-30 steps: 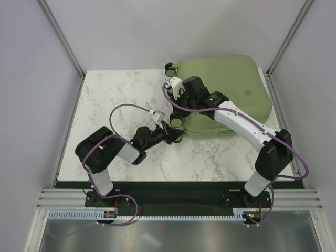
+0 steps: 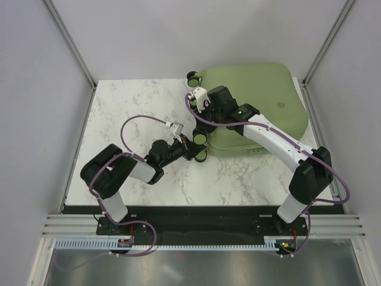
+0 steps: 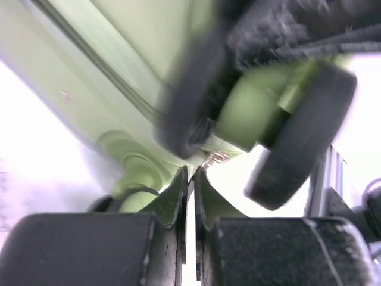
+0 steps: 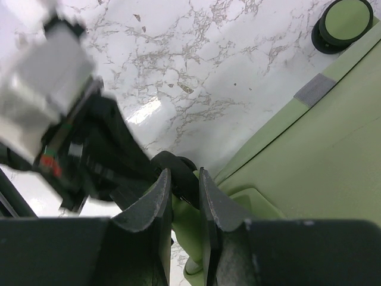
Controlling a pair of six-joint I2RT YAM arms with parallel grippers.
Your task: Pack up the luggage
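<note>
A green suitcase lies on the marble table, its black wheels along the left edge. My left gripper is at the near-left wheels; in the left wrist view its fingers are nearly together, beside a blurred wheel, and what lies between them is unclear. My right gripper is over the suitcase's left side; in the right wrist view its fingers are slightly apart around green material and a black wheel part. Whether it grips them is unclear.
A far wheel stands out at the suitcase's back-left corner. The marble table is clear on the left and at the front. Grey walls and rails border it.
My left arm has shifted slightly left and toward the back. The right arm and the suitcase look unchanged.
</note>
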